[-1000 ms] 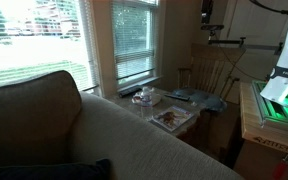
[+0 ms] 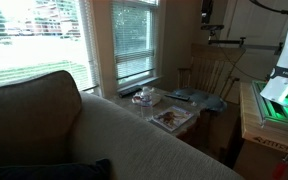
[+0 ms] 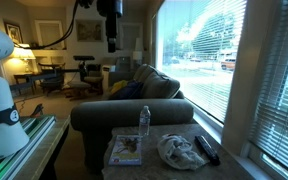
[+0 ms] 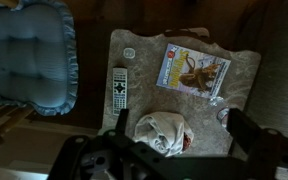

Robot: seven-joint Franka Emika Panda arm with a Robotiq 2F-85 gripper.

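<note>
My gripper hangs well above a small stone-coloured table, its dark fingers spread wide apart with nothing between them. In exterior view 2 the gripper is high over the near side of the room. A crumpled white cloth lies on the table below the gap between the fingers. Farther up in the wrist view is a magazine with a picture on its cover, and left of it a remote control. A clear bottle stands upright between magazine and couch.
A grey couch borders the table's far side in exterior view 2, with the window to the right. A chair with a blue cushion is beside the table. Bare tabletop shows between the items.
</note>
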